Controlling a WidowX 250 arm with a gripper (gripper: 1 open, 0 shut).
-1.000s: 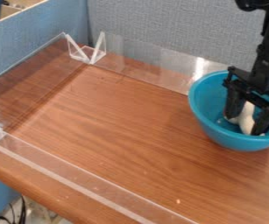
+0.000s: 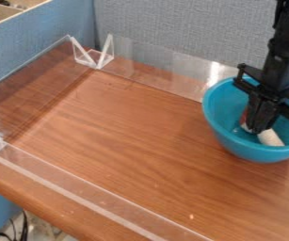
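Note:
A teal bowl (image 2: 222, 122) stands at the right of the wooden table. My black gripper (image 2: 255, 126) reaches down into it from above, its fingertips low inside. A pale, elongated object (image 2: 270, 138) lies in the bowl beside and partly behind the fingers; its far part is hidden by them. The gripper looks closed, but the dark fingers overlap, so I cannot see clearly between them.
Clear plastic rails (image 2: 84, 192) edge the wooden table (image 2: 121, 141), whose middle is bare. Blue-grey padded walls (image 2: 153, 28) stand behind and at the left. Cables show at the lower left.
The gripper has shifted slightly up and left inside the bowl. The pale object shows differently around the fingers, more toward the bowl's front right than a second ago.

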